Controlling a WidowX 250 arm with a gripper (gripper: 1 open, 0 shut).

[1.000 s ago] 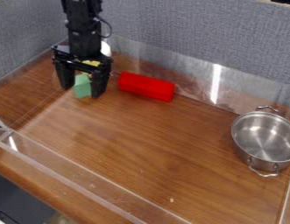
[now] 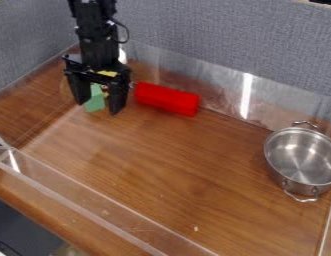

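Observation:
My black gripper (image 2: 98, 92) is low over a cluster of small objects at the back left, its two fingers spread on either side of a green object (image 2: 94, 103). Whether it touches that object is unclear. A yellow item (image 2: 106, 73) lies just behind, partly hidden by the gripper. To the right lies a long red block (image 2: 167, 97).
A steel pot (image 2: 300, 158) with two handles stands at the right edge. The wooden floor (image 2: 161, 180) in the middle and front is clear. Transparent walls border the area.
The gripper has shifted slightly to the right over the last second. The pot and red block have not moved.

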